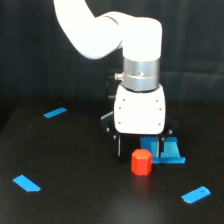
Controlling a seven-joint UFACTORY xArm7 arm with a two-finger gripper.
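A small red block (141, 162) with an angular outline stands on the dark table in the camera view. My gripper (139, 150) hangs pointing down just above or behind it, and its dark fingers look spread to either side. Nothing shows held between them. Whether the fingertips reach down around the block, I cannot tell. A blue square tray or pad (171, 152) lies behind and to the right of the block, partly hidden by the white hand and the block.
Blue tape strips mark the table: one at the back left (55, 112), one at the front left (26, 184) and one at the front right (196, 195). The left side of the table is clear.
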